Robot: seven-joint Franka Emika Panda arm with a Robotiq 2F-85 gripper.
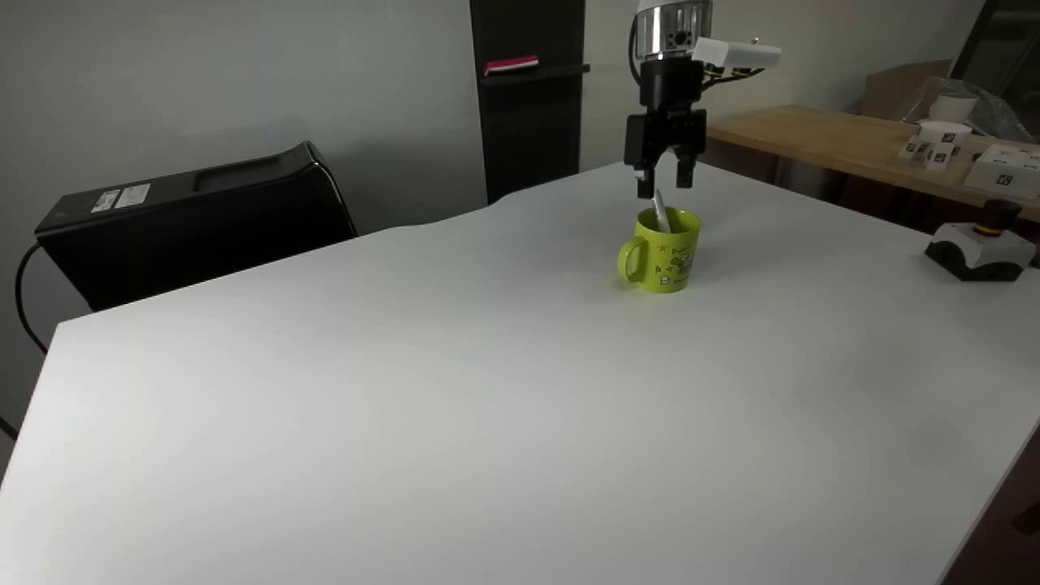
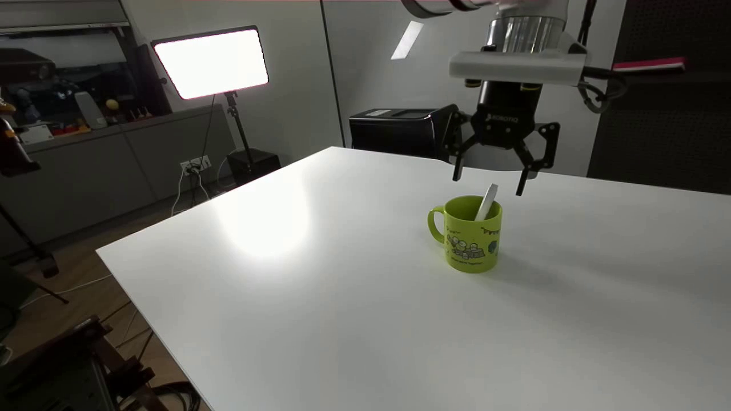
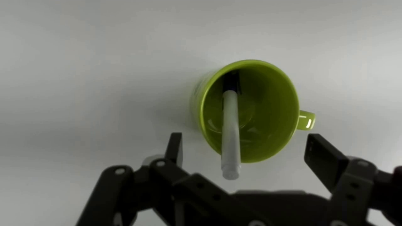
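A lime-green mug (image 1: 670, 262) stands upright towards the far side of the white table, its handle at the left in both exterior views. Leaning inside it is a white marker (image 3: 230, 131), dark end down, pale end poking out over the rim. My gripper (image 2: 490, 186) hangs above and slightly behind the mug, open and empty. In the wrist view the marker's upper end lies between the two spread fingers, touching neither. From above, the mug (image 3: 263, 113) shows just beyond the fingertips, with its handle on the right.
The white table (image 1: 439, 409) is bare around the mug. At its right edge sits a small black-and-white device with a dark knob (image 1: 980, 244). A black bin-like box (image 1: 195, 214) stands past the back left edge.
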